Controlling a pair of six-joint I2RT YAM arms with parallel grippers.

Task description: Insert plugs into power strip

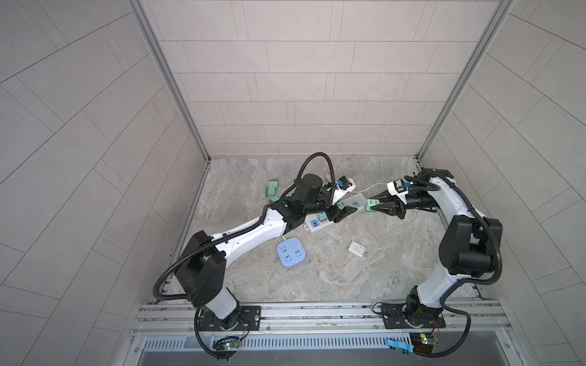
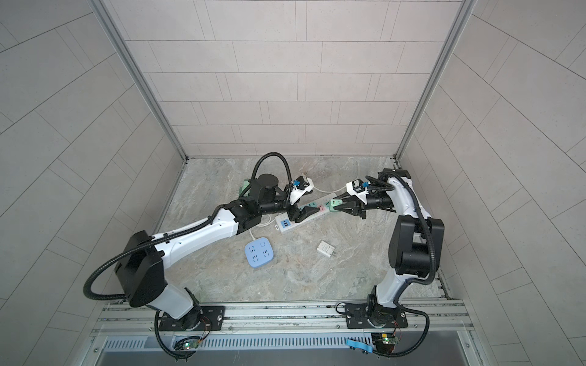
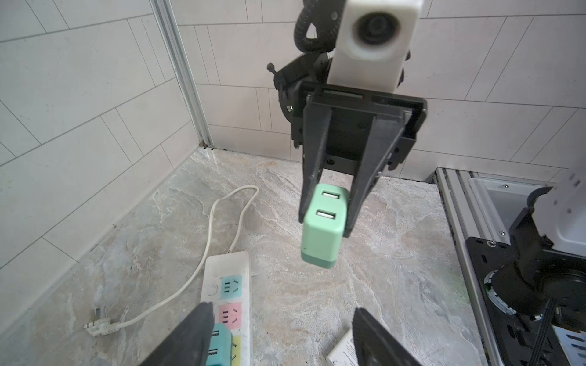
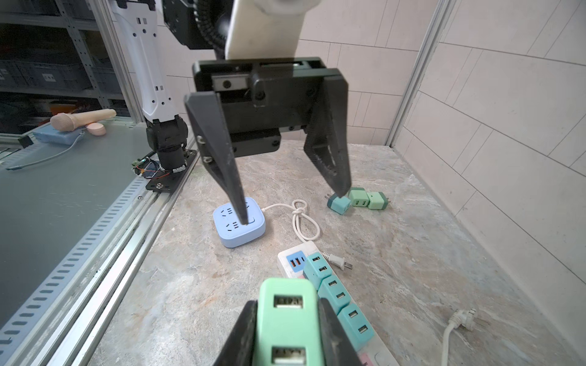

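Observation:
My right gripper [image 1: 377, 206] is shut on a green plug [image 3: 323, 225], held in the air above the table and facing my left gripper [image 1: 341, 212], which is open with nothing between its fingers. Below lies the white power strip [image 4: 291, 250], with several teal plugs [image 4: 334, 294] in it and coloured sockets toward the other end [image 3: 230, 286]. Green and teal loose plugs [image 4: 360, 196] lie at the back left of the table.
A blue square socket block [image 1: 291, 251] with a tied cord lies front left. A small white adapter [image 1: 357, 249] lies in front of the strip. The table's front middle is mostly clear.

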